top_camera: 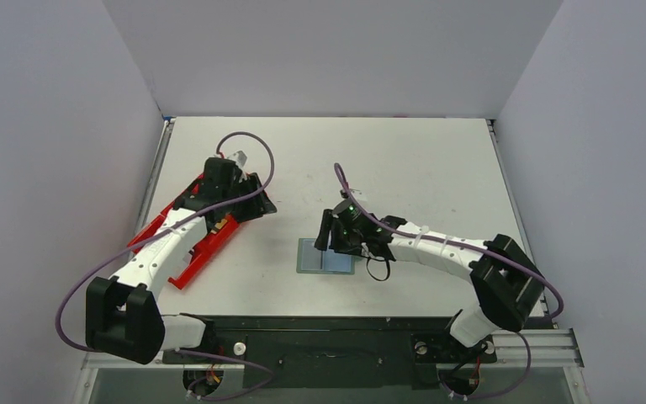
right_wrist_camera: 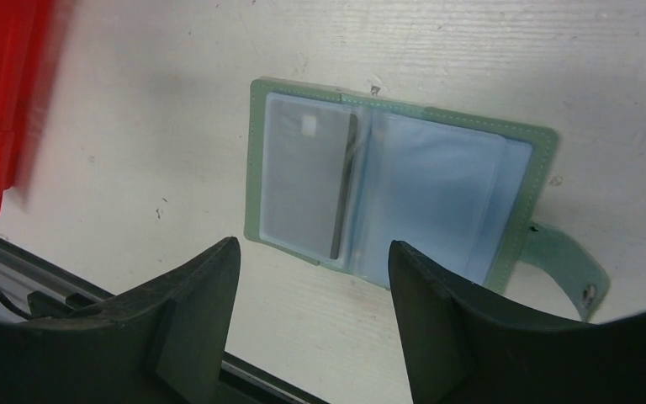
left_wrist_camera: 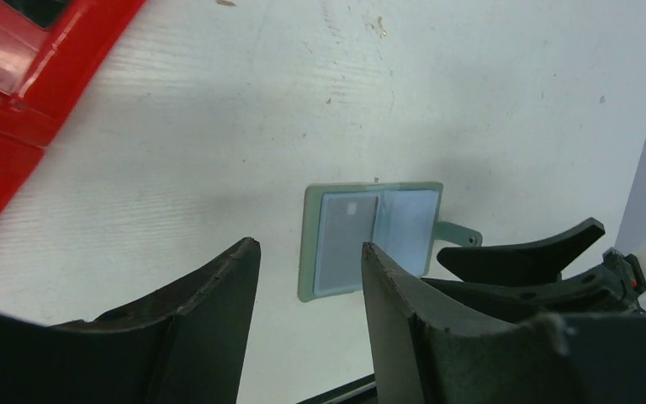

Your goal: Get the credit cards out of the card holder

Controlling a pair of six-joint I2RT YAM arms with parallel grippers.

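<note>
The card holder (top_camera: 309, 259) lies unfolded flat on the white table, front of centre, a green-edged case with clear sleeves. In the right wrist view the holder (right_wrist_camera: 303, 177) shows a clear left sleeve with a dark strip along its inner side and bluish sleeves on the right; no coloured card shows there. A strap (right_wrist_camera: 568, 265) with a snap sticks out at its right. Above the holder my right gripper stands open, apart from it. My left gripper, open and empty, hangs left of the holder, over the red tray's right edge.
A red tray (top_camera: 209, 251) with compartments stands at the left, partly covered by my left arm. In the left wrist view, the right arm's black fingers (left_wrist_camera: 526, 261) reach close to the holder's right side. The back and right of the table are clear.
</note>
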